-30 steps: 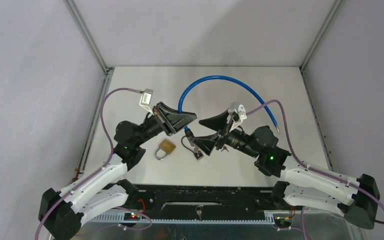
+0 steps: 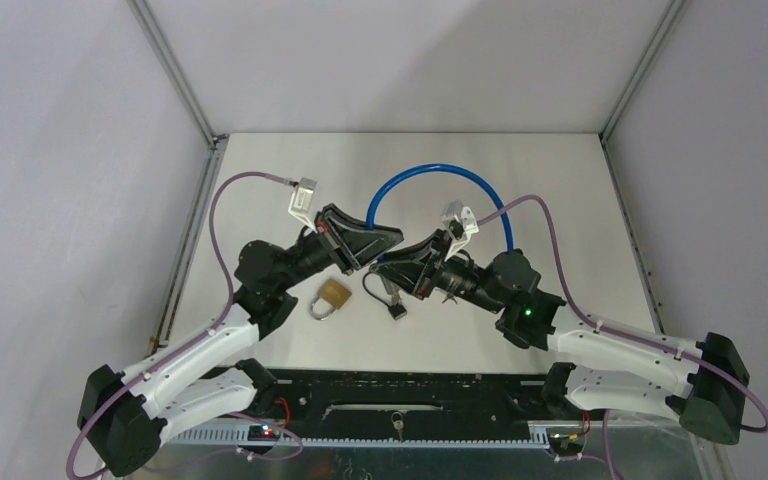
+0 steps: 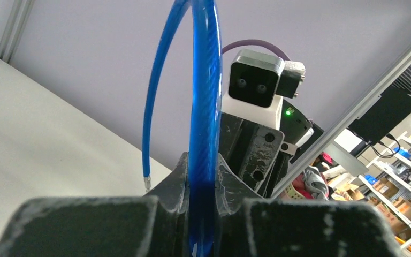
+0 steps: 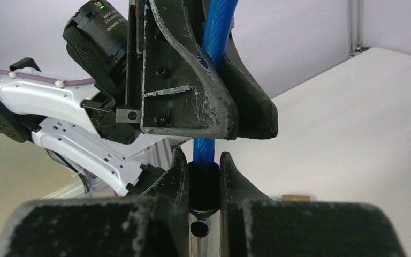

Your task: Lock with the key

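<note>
A blue cable lock [image 2: 433, 169] arches over the table. My left gripper is shut on its tube, which fills the space between the fingertips. Just below, at the centre, my right gripper is shut on the black end fitting of the lock, with a silver cylinder showing under it in the right wrist view. In the top view both grippers meet over a black-looped silver lock piece [image 2: 396, 308]. Small keys [image 2: 450, 300] are partly hidden under the right arm.
A brass padlock [image 2: 335, 293] lies left of centre. The back of the white table [image 2: 290, 170] is clear. Walls enclose the back and both sides.
My right gripper has moved left and closed round the end fitting beside my left gripper. The left gripper has moved slightly right. The loose side of the blue tube has swung.
</note>
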